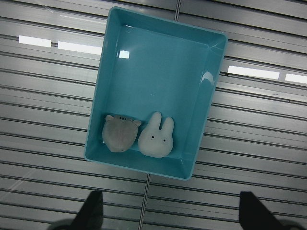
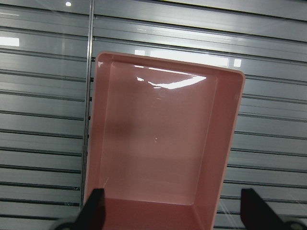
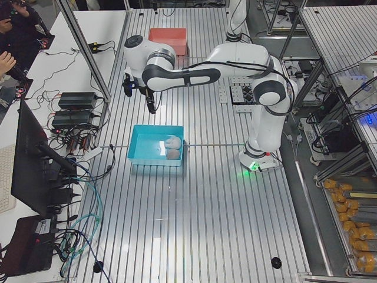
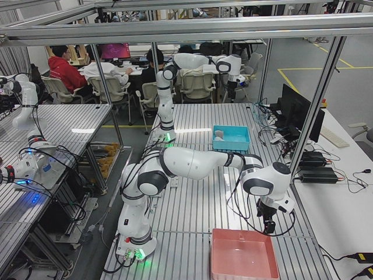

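Observation:
A blue bin [image 3: 147, 147] holds two plush toys side by side, a white long-eared one [image 1: 156, 141] and a grey one [image 1: 120, 134]. My left gripper [image 3: 139, 100] hangs above and behind that bin, open, its fingers at the lower corners of the left wrist view with nothing between them. My right gripper [image 4: 268, 224] is over the empty pink bin [image 2: 151, 129], also open and empty, its fingers at the lower corners of the right wrist view.
Both bins stand on a slotted metal table [image 3: 188, 224]. A monitor [image 3: 32, 159], power boxes and cables line the side at left in the camera left view. Metal frame posts and rails surround the table. The metal surface between the bins is largely clear.

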